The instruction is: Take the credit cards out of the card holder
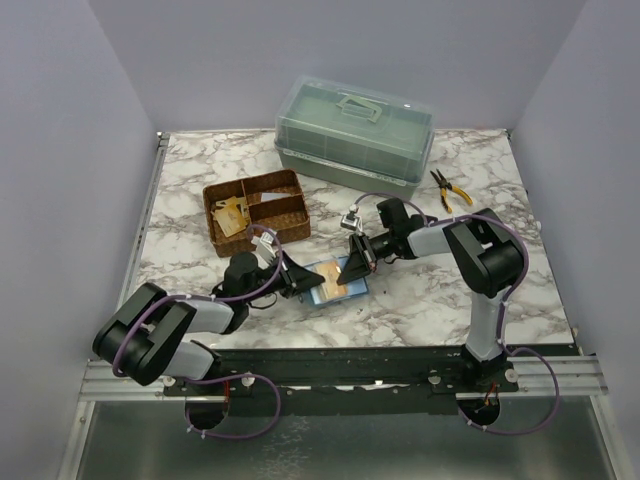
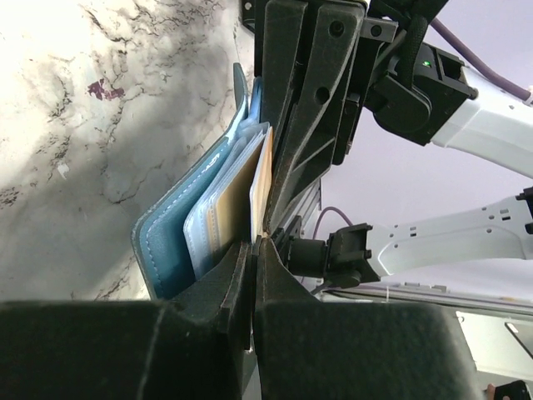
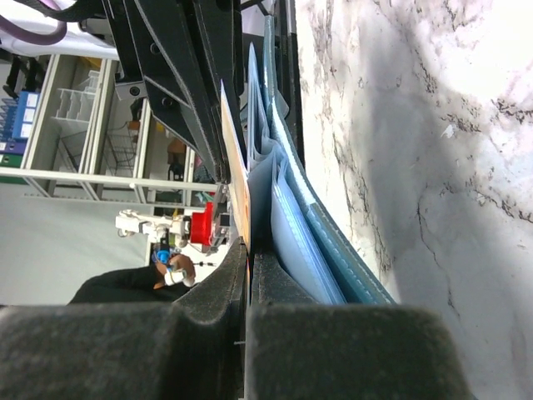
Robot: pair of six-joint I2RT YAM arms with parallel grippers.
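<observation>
The blue card holder (image 1: 355,289) is held between both arms above the front middle of the table, with a tan card (image 1: 330,276) in its open side. In the left wrist view, my left gripper is shut on the tan card, beside the holder's layered sleeves and blue cover (image 2: 171,229). In the right wrist view, my right gripper is shut at the tan card's edge (image 3: 235,167) along the blue sleeves (image 3: 296,237); how much lies between its fingers is hard to tell.
A wicker basket (image 1: 280,222) with cards in it is at back left. A green clear-lidded case (image 1: 355,140) stands at the back, pliers (image 1: 450,190) to its right. The table's right front is clear.
</observation>
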